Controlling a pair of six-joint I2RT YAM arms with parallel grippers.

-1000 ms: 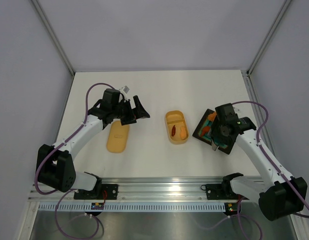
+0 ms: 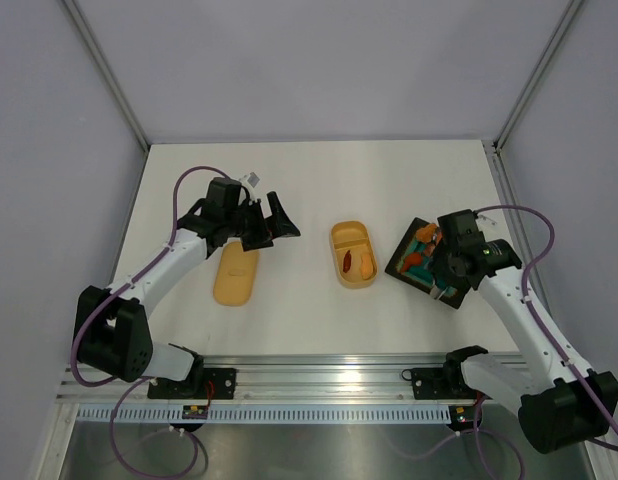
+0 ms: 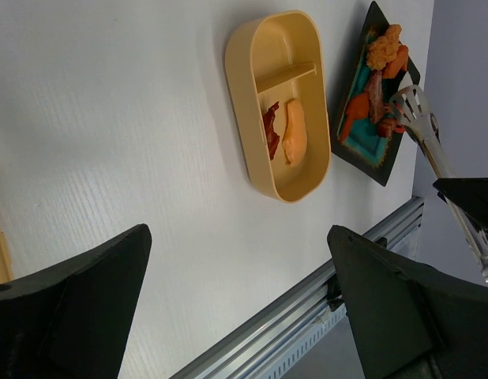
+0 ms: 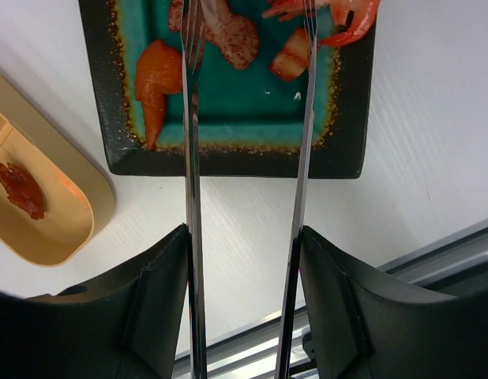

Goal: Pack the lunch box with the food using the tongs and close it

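Observation:
A tan lunch box (image 2: 340, 235) sits mid-table with a dark red piece (image 3: 270, 129) and a pale orange piece (image 3: 296, 133) in one compartment. To its right a dark-rimmed teal plate (image 4: 354, 150) holds several foods, including orange chicken (image 4: 152, 95) and shrimp (image 4: 347, 24). My right gripper is open over the plate, with metal serving tongs (image 4: 193, 197) between its fingers, their slotted ends apart over the food. My left gripper (image 2: 274, 222) hangs open and empty left of the box.
A tan lid (image 2: 232, 287) lies at the left beneath the left arm. The back of the table is clear. Metal rails (image 2: 299, 365) run along the front edge.
The right arm has shifted slightly to the right over the plate. The left arm and the lunch box have not moved.

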